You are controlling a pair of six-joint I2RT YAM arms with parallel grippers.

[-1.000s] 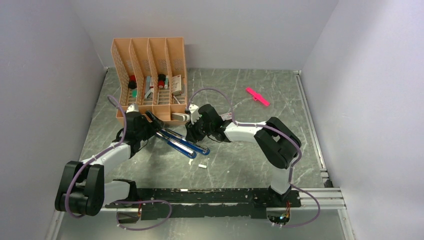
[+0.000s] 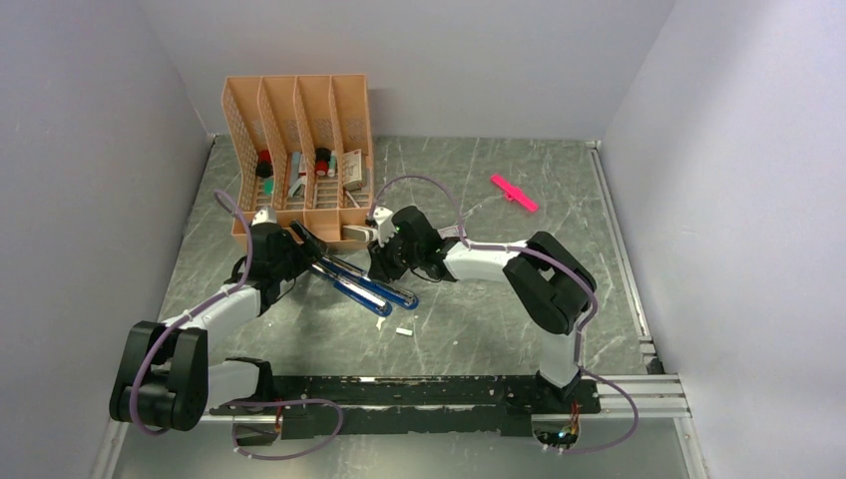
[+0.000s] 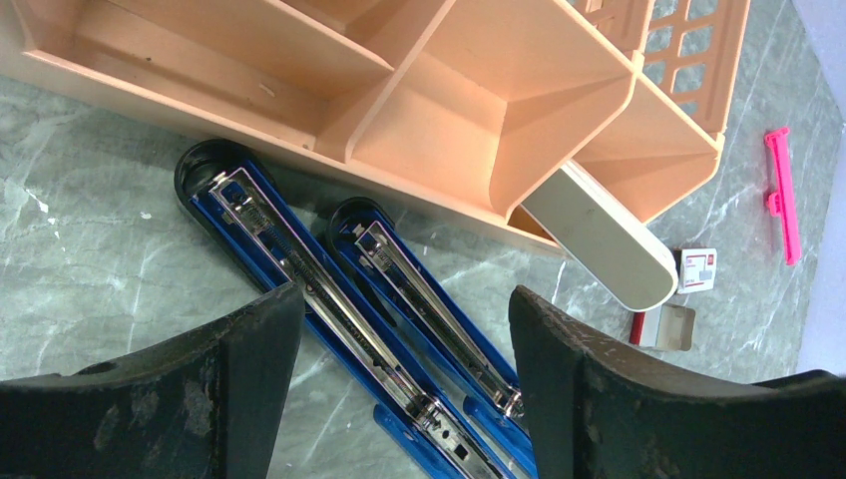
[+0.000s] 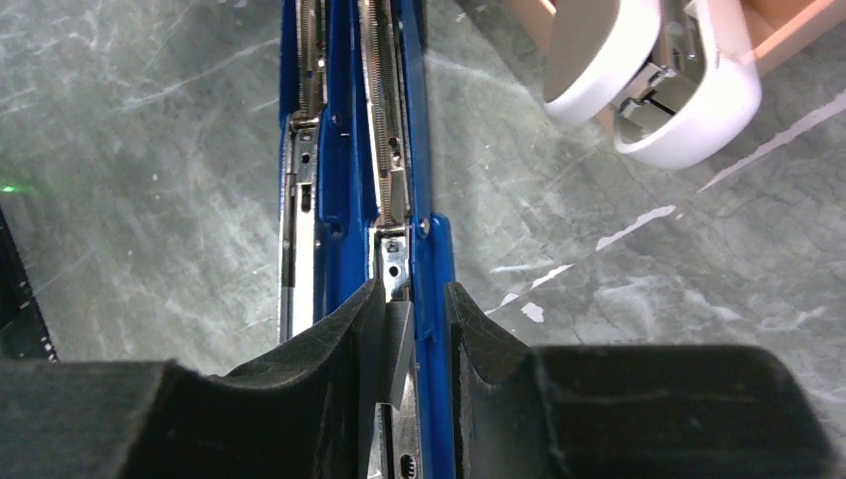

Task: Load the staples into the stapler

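Two blue staplers (image 2: 362, 298) lie swung open, side by side and lengthwise on the table; their metal channels show in both wrist views. Over the far ends hovers my left gripper, its fingers wide apart with nothing held. My right gripper points down at the stapler on the right (image 4: 396, 254), with a gap between its fingers. A grey strip (image 4: 399, 344), which looks like staples, is next to the left fingertip above the channel; the right finger stands clear of it. How far the strip sits in the channel cannot be made out.
A peach organizer (image 2: 299, 226) with filled compartments stands behind the staplers. A white-ended device (image 4: 688, 130) sticks out of its front. Small boxes (image 3: 696, 269) and a pink clip (image 2: 514, 193) lie to the right. A small white block (image 2: 404, 331) lies in front; nearby table is clear.
My right arm has shifted very slightly to the left. The left arm and the staplers look unmoved.
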